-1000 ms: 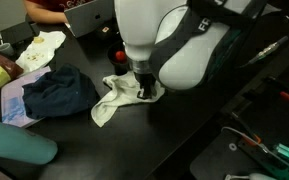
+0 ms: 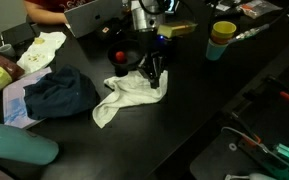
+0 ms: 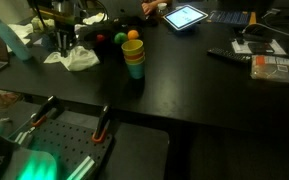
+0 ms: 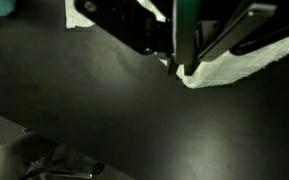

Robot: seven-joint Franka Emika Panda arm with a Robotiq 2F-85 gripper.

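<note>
A white cloth (image 2: pixel 124 96) lies crumpled on the black table, its right end bunched up. My gripper (image 2: pixel 154 80) points down at that right end, shut on a fold of the cloth. In exterior view 2 the cloth (image 3: pixel 74 59) is near the table's left side, with the arm over it. The wrist view shows the cloth (image 4: pixel 239 66) running up to my fingers; the pinched part itself is mostly hidden by the dark fingers.
Left of the cloth lies a dark blue cloth (image 2: pixel 61 94), with a teal bottle (image 2: pixel 20 144) nearer the front. Behind is a dark bowl (image 2: pixel 124 62) with a red ball. Stacked colored cups (image 3: pixel 134 58) stand to the right. Bare table (image 2: pixel 134 140) lies in front.
The arm's large white link has swung up and back, uncovering the stacked cups and bowl. My fingertips remain at the cloth's right end, which has shifted only slightly.
</note>
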